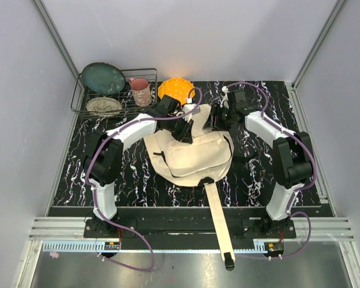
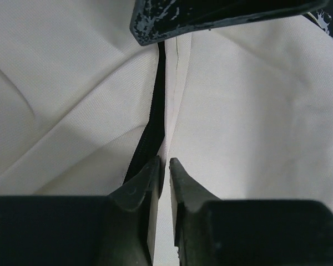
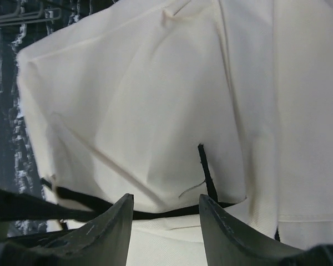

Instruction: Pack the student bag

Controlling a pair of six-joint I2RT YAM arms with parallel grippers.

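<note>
A white canvas bag (image 1: 189, 159) lies on the marble table, its long strap (image 1: 218, 216) hanging over the front edge. My left gripper (image 1: 186, 137) is down at the bag's opening; in the left wrist view its fingers (image 2: 200, 216) are close together around a thin white edge beside a dark slit, with only a narrow gap between them. My right gripper (image 1: 213, 120) hangs over the bag's upper right; in the right wrist view it stands open above the opening and its black edging (image 3: 208, 177).
A wire rack (image 1: 78, 102) at the back left holds plates and a pink mug (image 1: 141, 92). An orange dotted plate (image 1: 175, 86) is behind the bag. The table's right side is clear apart from the arm.
</note>
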